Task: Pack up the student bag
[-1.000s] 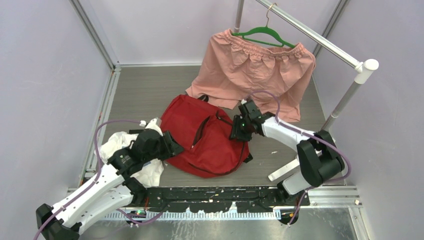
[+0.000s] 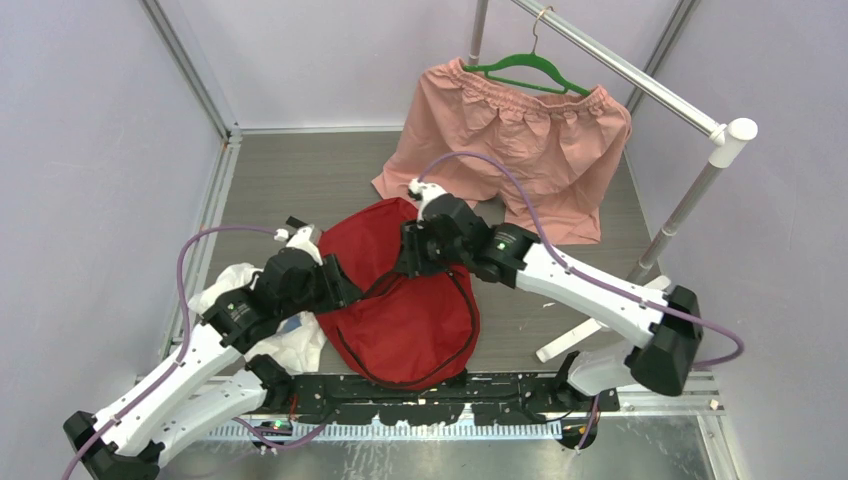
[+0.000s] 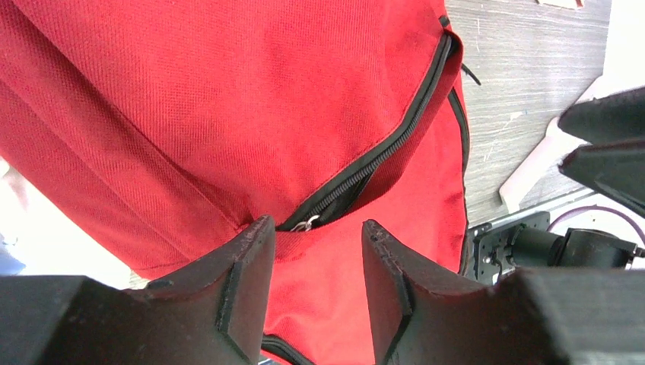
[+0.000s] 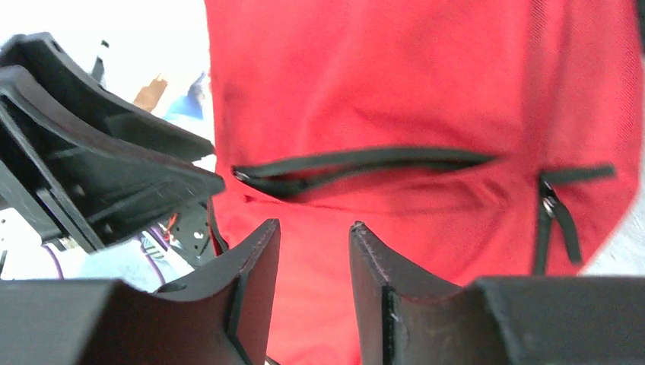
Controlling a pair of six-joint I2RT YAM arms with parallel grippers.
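Observation:
A red bag (image 2: 395, 335) lies on the floor, with a black-edged zipper opening (image 3: 357, 171) across its fabric. My left gripper hovers over the bag just short of the zipper pull (image 3: 308, 223), fingers parted with nothing visibly between them. My right gripper is above the bag's middle to upper part, fingers parted and empty; its view is blurred. Each gripper also appears at the edge of the other's wrist view.
White crumpled cloth (image 2: 295, 350) lies left of the bag. Pink shorts (image 2: 510, 140) hang on a green hanger from the rack (image 2: 680, 210) behind. Bare floor (image 2: 280, 170) shows at the back left.
The bag has shifted toward the front and turned. My right gripper has moved from the bag's right side up and left over it; my left gripper has moved only slightly.

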